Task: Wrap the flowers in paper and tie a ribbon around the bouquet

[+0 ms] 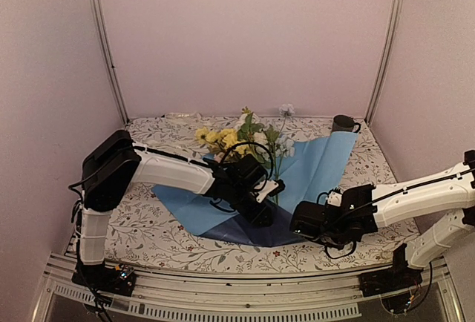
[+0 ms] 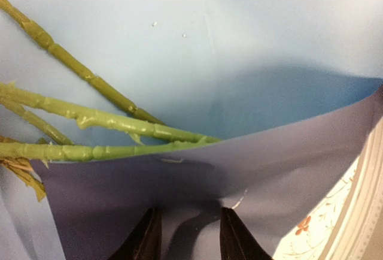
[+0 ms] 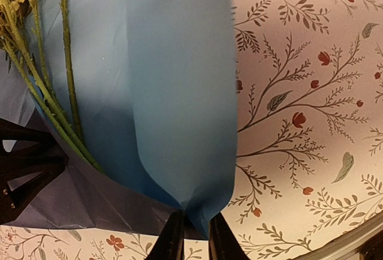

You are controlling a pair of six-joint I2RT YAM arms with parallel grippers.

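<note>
The bouquet of yellow and white fake flowers (image 1: 226, 140) lies at the table's middle, its green stems (image 2: 119, 116) tucked under a folded edge of the wrapping paper. That paper (image 1: 326, 162) is light blue inside and dark on its folded-up bottom flap (image 3: 125, 212). Over the dark flap my left gripper has its fingers apart, with no grip on the flap visible. My right gripper is at the lower right of the sheet, fingers parted, with the narrow tip of the paper's curled right side reaching between them.
A dark mug (image 1: 343, 123) stands at the back right, partly covered by the raised paper edge. A clear crumpled item (image 1: 182, 118) lies at the back left. Flower-patterned cloth (image 1: 141, 237) is bare at the front left. The two arms are close together.
</note>
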